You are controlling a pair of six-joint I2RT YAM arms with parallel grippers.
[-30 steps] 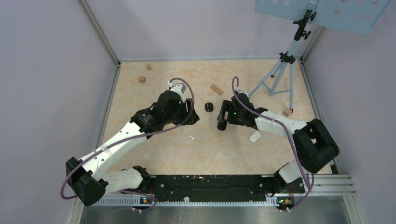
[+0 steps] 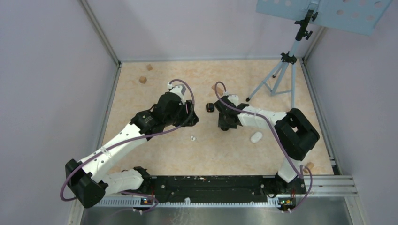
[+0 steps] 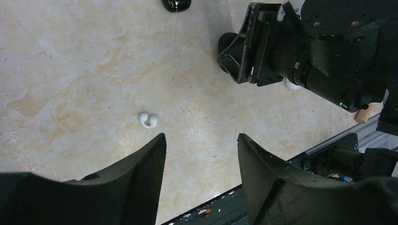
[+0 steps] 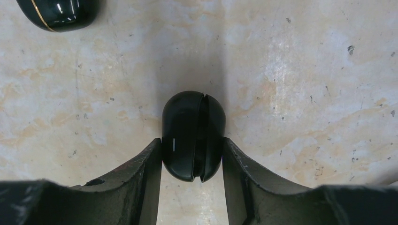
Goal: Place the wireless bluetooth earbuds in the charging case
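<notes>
A glossy black rounded case (image 4: pixel 180 122) with a lengthwise seam sits between the fingertips of my right gripper, one pad against each side. In the top view the right gripper covers most of this case (image 2: pixel 225 129). Left of it on the table lies a small white curved earbud (image 3: pixel 149 121), also visible as a tiny white earbud (image 2: pixel 193 138) from above. My left gripper is held over the table to the left, its fingers wide apart and empty. A white oval case (image 2: pixel 256 137) rests to the right of the black one.
Behind the held case stands another black rounded object (image 2: pixel 210 107) with a gold line. Wooden blocks (image 2: pixel 142 80) lie at the back left, and a tripod (image 2: pixel 284 70) stands back right. The front middle of the table is clear.
My right gripper has come down and covers more of the black case than a second ago. My left arm is nearly still.
</notes>
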